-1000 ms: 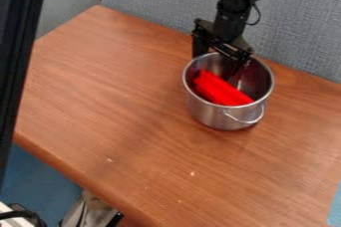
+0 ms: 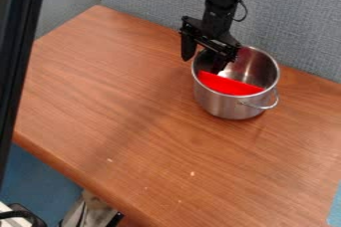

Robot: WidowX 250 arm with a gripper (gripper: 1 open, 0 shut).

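Observation:
A steel pot with side handles stands at the back right of the wooden table. A red object lies inside it. The black gripper is at the pot's back left rim, its lower end partly over or inside the pot; whether it is open or shut on anything cannot be made out.
The wooden table is bare to the left and front of the pot. A grey padded wall stands behind it. A dark post runs along the left edge of the view, and cables lie below the table's front left.
The gripper has moved a little left, and the pot has shifted slightly right. The red object's visible shape has changed, sitting more level in the pot.

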